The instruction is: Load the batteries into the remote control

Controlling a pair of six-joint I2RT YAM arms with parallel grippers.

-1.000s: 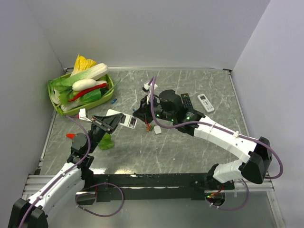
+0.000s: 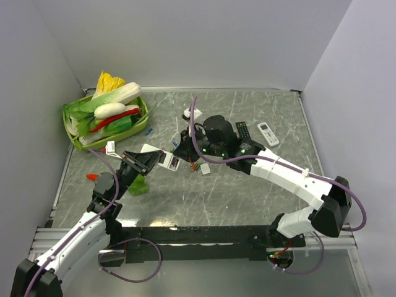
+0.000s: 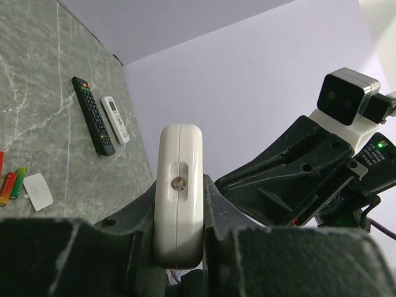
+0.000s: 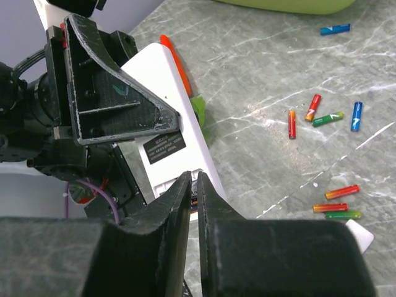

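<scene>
My left gripper (image 2: 152, 158) is shut on the white remote (image 2: 168, 161), held above the table; in the left wrist view its white end (image 3: 179, 241) faces up between the fingers. In the right wrist view its open battery compartment is partly hidden behind the fingertips of my right gripper, which are close together over it; whether anything is between them is unclear. Loose batteries (image 4: 292, 124) in red, green and blue lie on the table, with a small white cover (image 4: 360, 235) beside some.
A green basket (image 2: 77, 141) of vegetables stands at the back left, with leafy greens (image 2: 137, 185) below it. A black remote (image 2: 242, 131) and a second white remote (image 2: 268, 134) lie at the back right. The front middle of the table (image 2: 210, 204) is clear.
The white remote and left gripper have shifted slightly right and down in the top view; the right gripper and its arm have moved slightly left.
</scene>
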